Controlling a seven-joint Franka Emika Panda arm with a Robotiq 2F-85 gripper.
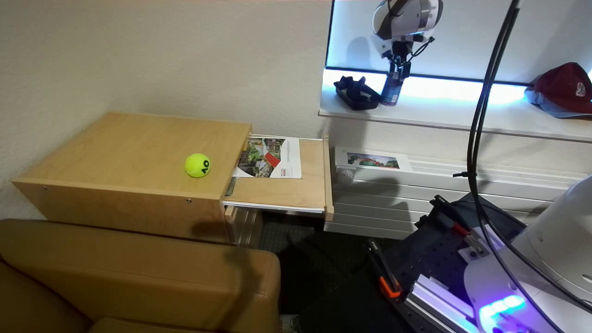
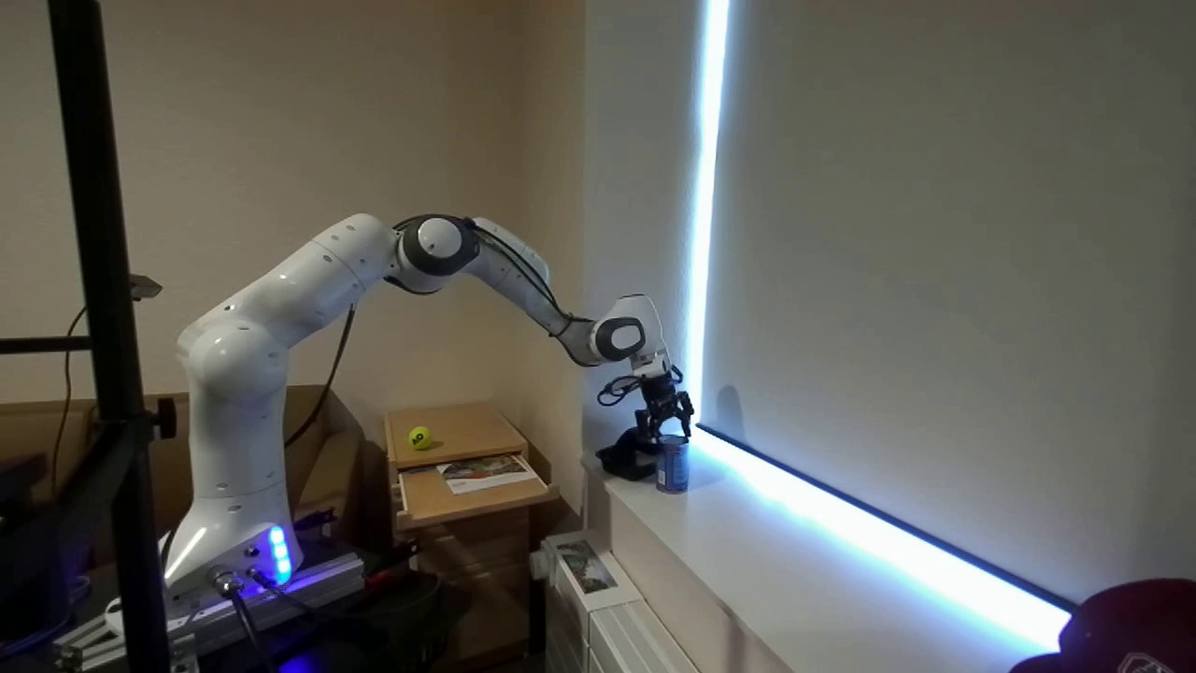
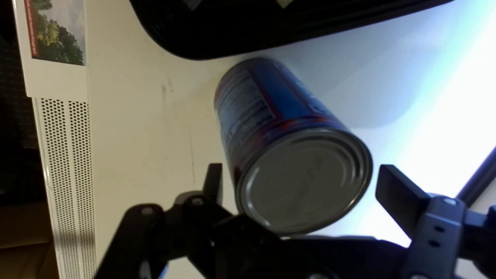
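A blue and red tin can [image 3: 288,111] stands upright on the white windowsill [image 3: 139,139], its metal lid facing the wrist camera. My gripper is open, with one fingertip on either side of the lid and a visible gap at each. In exterior view 2, the gripper [image 2: 669,421] hangs just over the top of the can [image 2: 673,465]. From exterior view 1 the fingers partly cover the upper part of the can [image 1: 391,91].
Close beside the can lies a black tray-like object [image 1: 355,93]. A maroon cap [image 1: 566,89] rests farther along the sill. The cabinet [image 1: 138,150] carries a tennis ball [image 1: 197,165]; its open drawer [image 1: 311,191] holds a brochure [image 1: 272,158]. Between can and cap, the sill is clear.
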